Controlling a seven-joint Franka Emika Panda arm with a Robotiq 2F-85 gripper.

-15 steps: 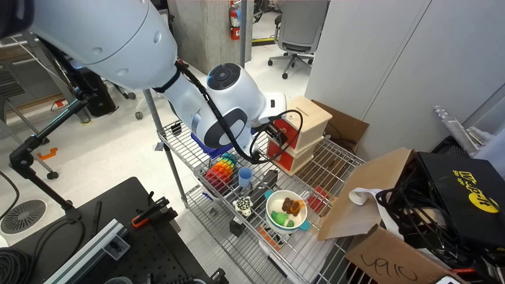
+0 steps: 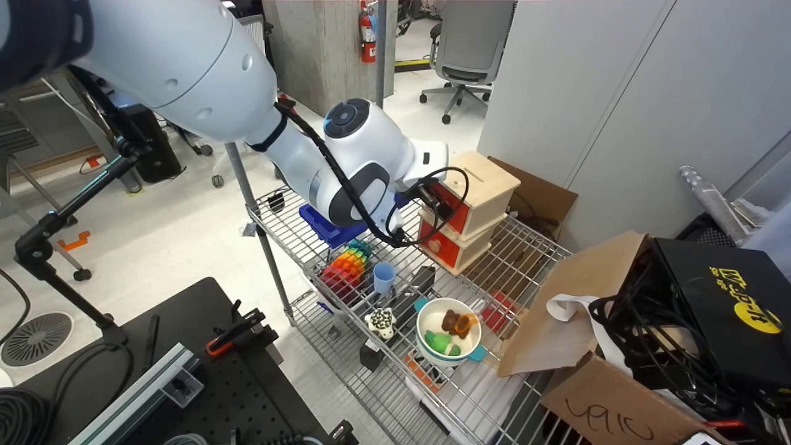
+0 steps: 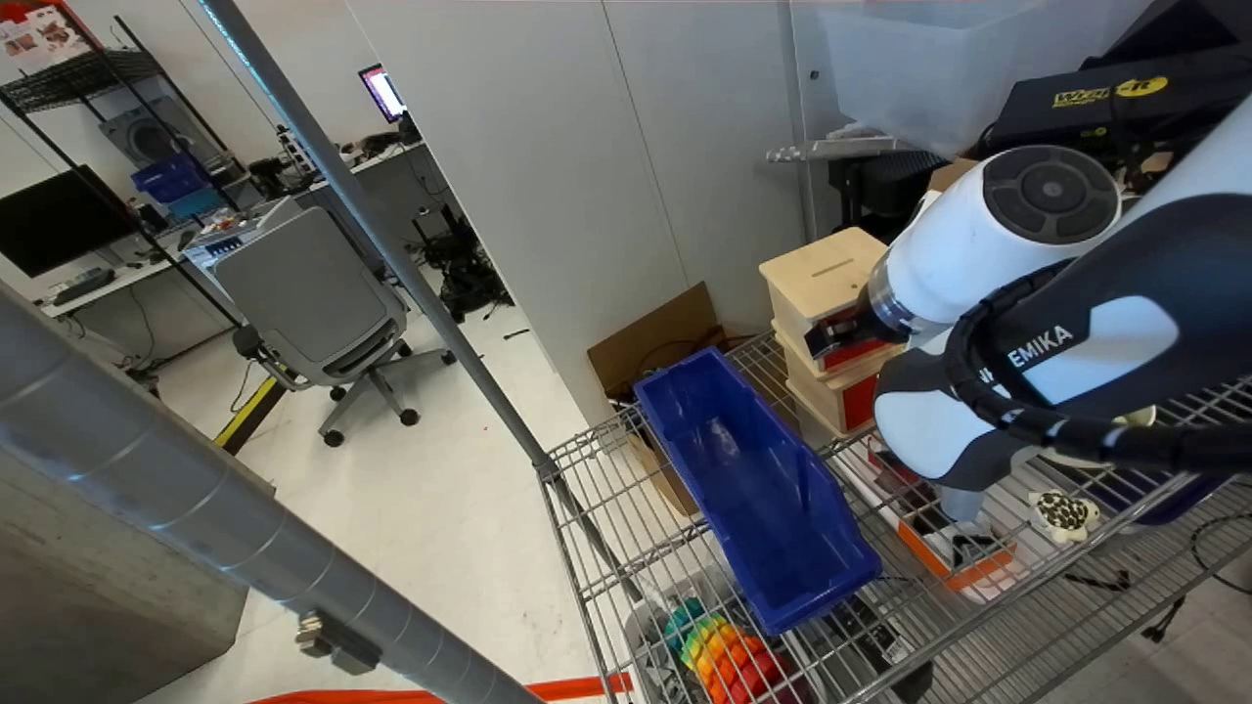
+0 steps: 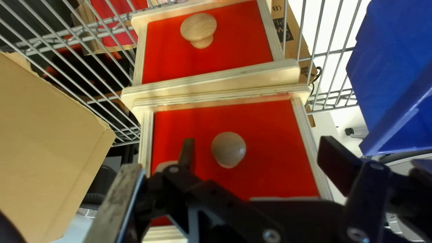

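Two stacked wooden drawer boxes (image 2: 483,185) with red fronts stand on the wire shelf. My gripper is open before the larger red front (image 4: 267,129) in the wrist view. The round wooden knob (image 4: 228,149) of that drawer shows between the two fingers, nearer the left one, with nothing clamped. Farther up, the other red front (image 4: 239,48) has its own knob (image 4: 198,27). From the side, the gripper (image 3: 830,340) is close to the upper box's front; whether it touches cannot be told.
A long blue bin (image 3: 751,493) lies beside the boxes. On the shelf are a blue cup (image 2: 384,275), a spotted toy (image 2: 381,322) and a white bowl (image 2: 424,326) with small toys. An open cardboard box (image 2: 552,311) stands at the right.
The arm has shifted slightly, with the hand and its cable a little higher and farther left in exterior view 1. The boxes and the other objects look unmoved.
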